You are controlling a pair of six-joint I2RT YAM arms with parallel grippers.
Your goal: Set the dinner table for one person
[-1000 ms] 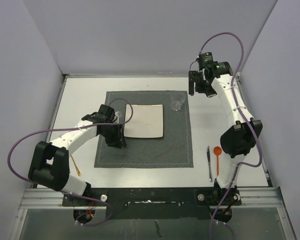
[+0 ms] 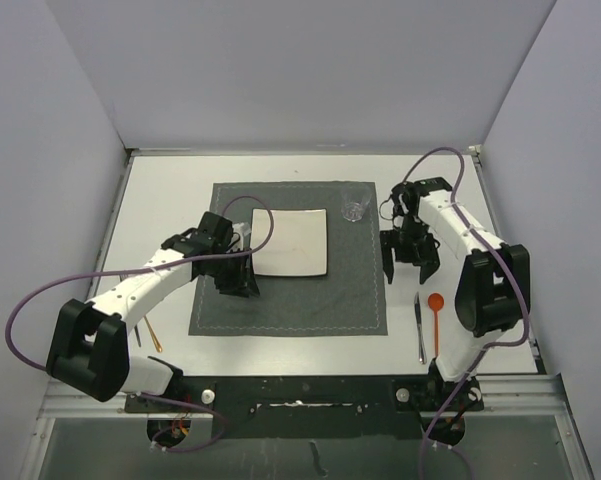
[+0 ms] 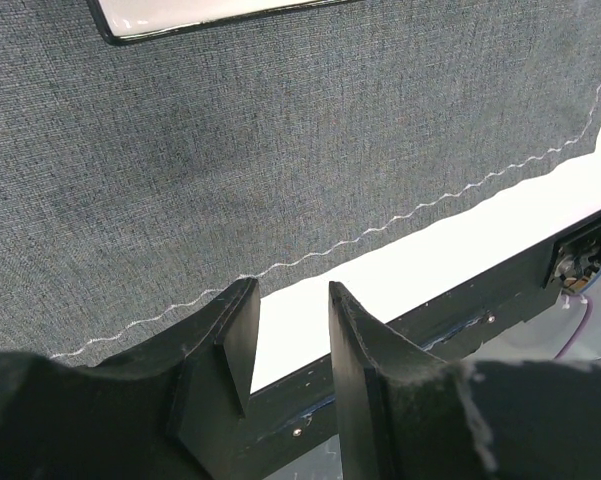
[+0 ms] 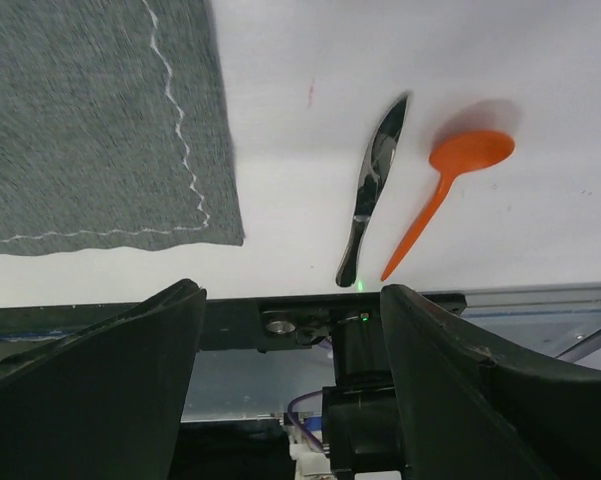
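Observation:
A square white plate (image 2: 290, 243) lies on the grey placemat (image 2: 320, 310), with a clear glass (image 2: 356, 203) at its upper right. My left gripper (image 2: 242, 275) hangs over the mat below the plate's left part, open, nothing between its fingers. My right gripper (image 2: 408, 262) is open over the white table right of the mat, above a knife (image 2: 419, 328) (image 4: 370, 180) and an orange spoon (image 2: 436, 310) (image 4: 470, 153). At the left of the table, partly behind my left arm, lie thin utensils (image 2: 152, 330).
The table's back strip and the area right of the mat behind my right gripper are clear. A dark rail (image 2: 290, 400) runs along the front edge, and side walls stand left and right.
My right gripper has come from the back of the table toward the front, nearer the knife and spoon. The left arm has shifted slightly.

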